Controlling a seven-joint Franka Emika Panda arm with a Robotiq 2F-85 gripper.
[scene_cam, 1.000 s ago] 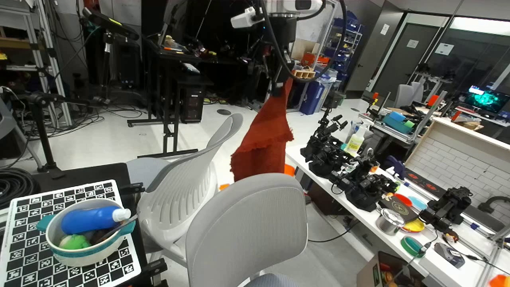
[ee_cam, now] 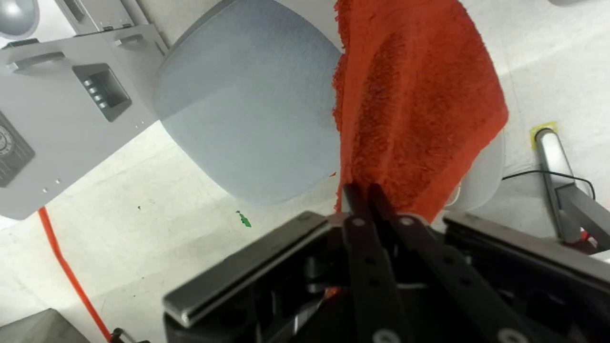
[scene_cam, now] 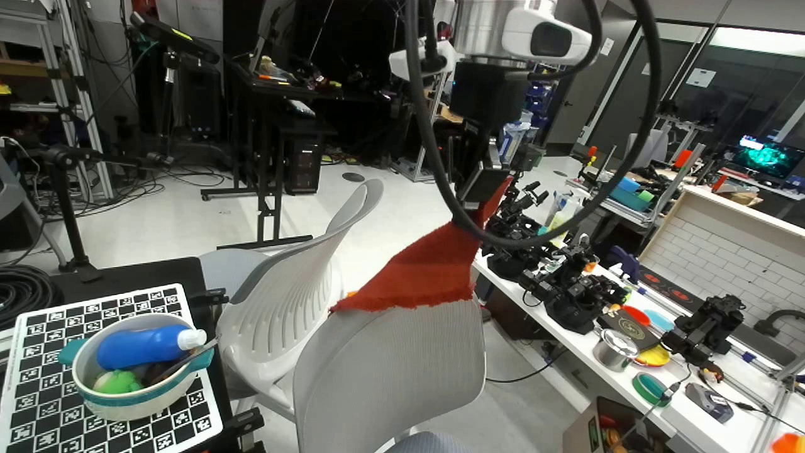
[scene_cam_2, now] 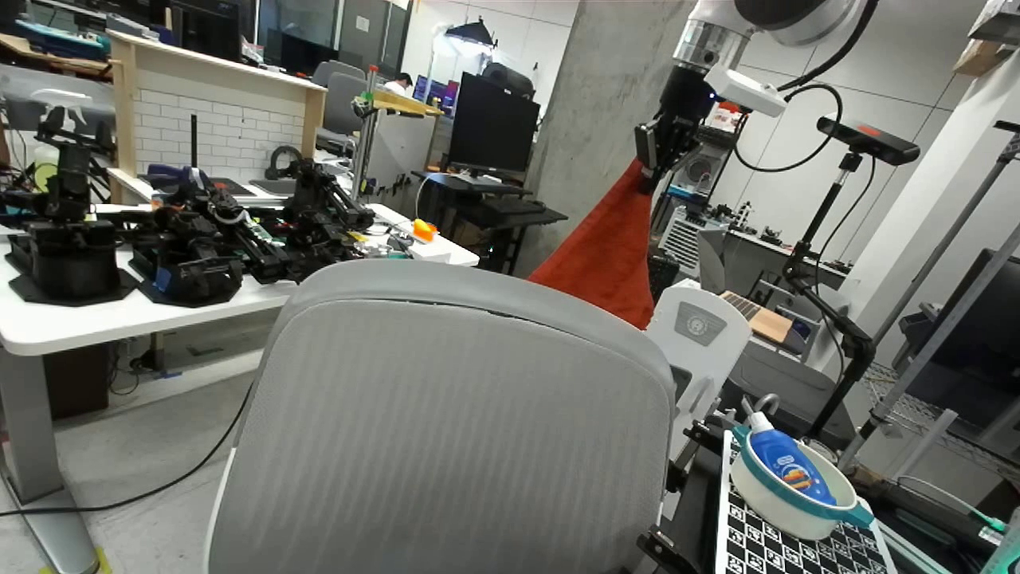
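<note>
A red cloth hangs from my gripper, which is shut on one end of it. In exterior view 1 its lower edge lies across the top of the near grey chair's backrest. Exterior view 2 has the cloth slanting down behind that chair, whose back hides its lower left part. From the wrist view, the cloth stretches away from the closed fingertips, with a grey chair seat beneath and to the left.
A second light grey chair stands left of the near one. On a checkered board sits a white pot with a blue bottle in it. A white table with several black robot arms is to the right.
My gripper has moved right and lower in exterior view 1, carrying the cloth. The cloth's lower part, which hung behind the chair back, now drapes over its top edge.
</note>
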